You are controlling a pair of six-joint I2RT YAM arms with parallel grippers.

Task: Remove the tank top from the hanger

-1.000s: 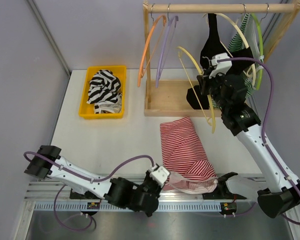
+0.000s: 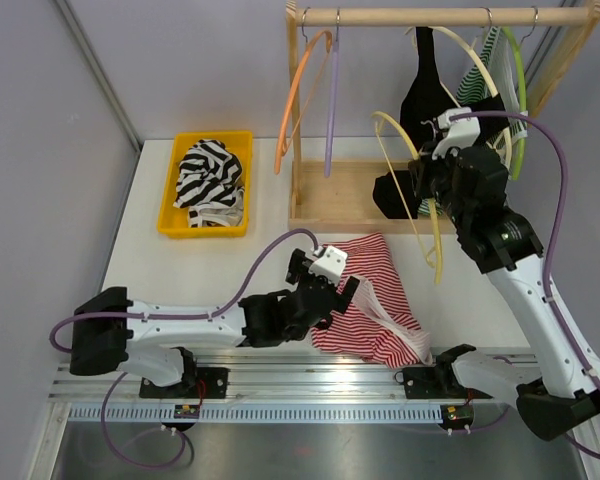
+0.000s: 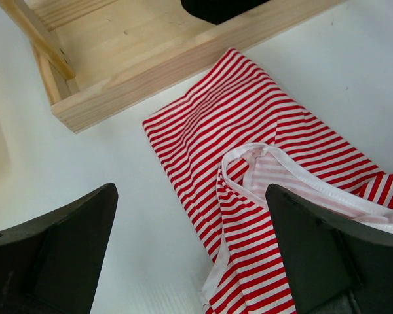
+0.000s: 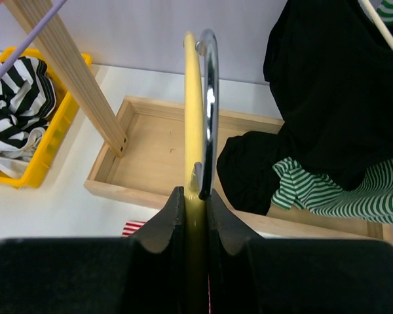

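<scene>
The red-and-white striped tank top [image 2: 365, 270] lies on the white table in front of the wooden rack, free of any hanger. Its pale inner side and white trim show in the left wrist view, where the striped cloth [image 3: 216, 111] spreads out flat. Just above its left edge, my left gripper [image 2: 346, 290] stands wide open, with nothing held between its dark fingers. My right gripper is shut on a bare yellow hanger [image 4: 194, 118] with a metal hook, held up in front of the rack. The hanger's lower bar [image 2: 438, 240] hangs empty.
The wooden rack [image 2: 440, 17] carries an orange hanger [image 2: 292, 95], a purple hanger [image 2: 331, 110] and, at right, dark and green-striped garments. A yellow bin [image 2: 165, 215] with black-and-white striped cloth stands at back left. The table's left part is clear.
My left gripper has moved back from the front edge with the tank top's trim, which now lies over the table, and the gripper is now open. The right gripper shifted slightly, still holding the hanger; the purple hanger swings.
</scene>
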